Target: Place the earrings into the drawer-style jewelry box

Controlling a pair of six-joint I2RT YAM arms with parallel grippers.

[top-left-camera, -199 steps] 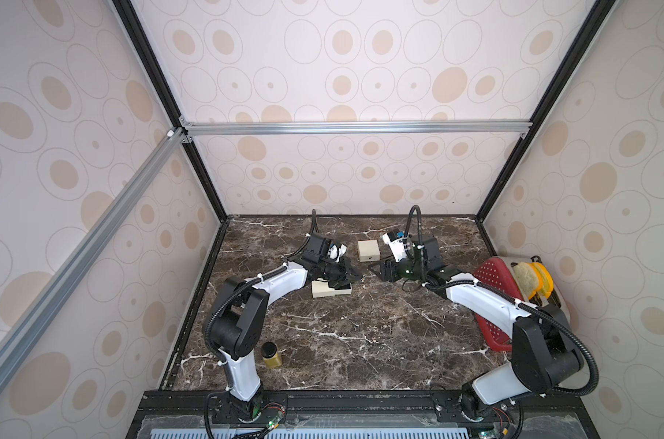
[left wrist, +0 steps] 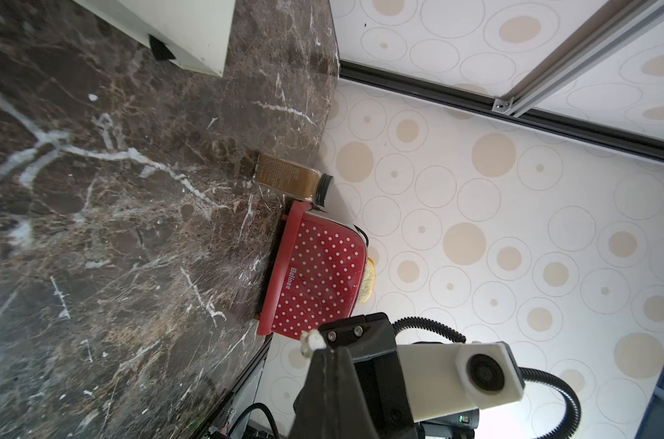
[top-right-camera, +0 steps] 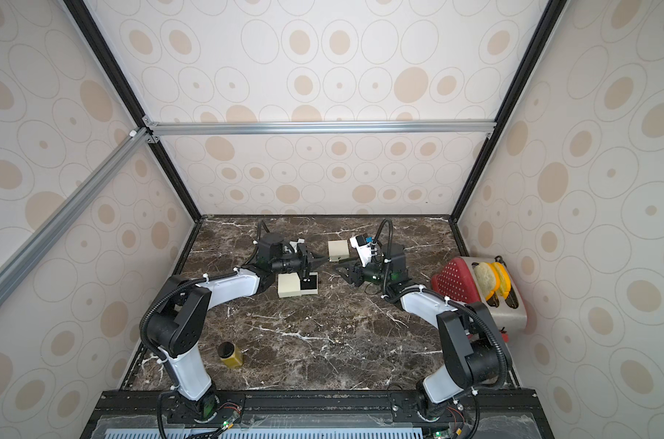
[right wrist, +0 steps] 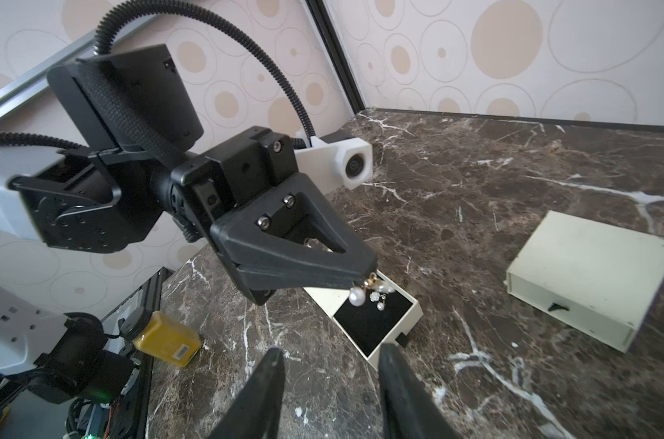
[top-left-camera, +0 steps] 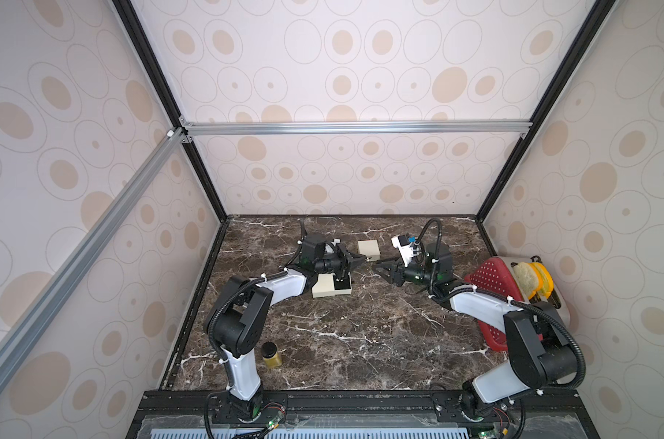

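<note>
My left gripper is shut on a gold-and-pearl earring (right wrist: 357, 295) at its tips, raised above an open jewelry drawer (right wrist: 406, 322), cream with a black lining, holding more earrings (right wrist: 380, 303). The cream box (right wrist: 592, 270) stands apart, toward the back, to the right of the drawer (top-left-camera: 324, 289). My right gripper (top-left-camera: 379, 269) hangs a little right of the left one, facing it; its fingertips in the right wrist view stand apart with nothing between them.
A red dotted toaster-like appliance (top-left-camera: 496, 278) with yellow items sits at the right wall. A yellow jar (top-left-camera: 271, 357) stands front left. The table's front middle is clear.
My left gripper has risen and turned toward the right one, uncovering more of the drawer. The right gripper has shifted and tilted slightly.
</note>
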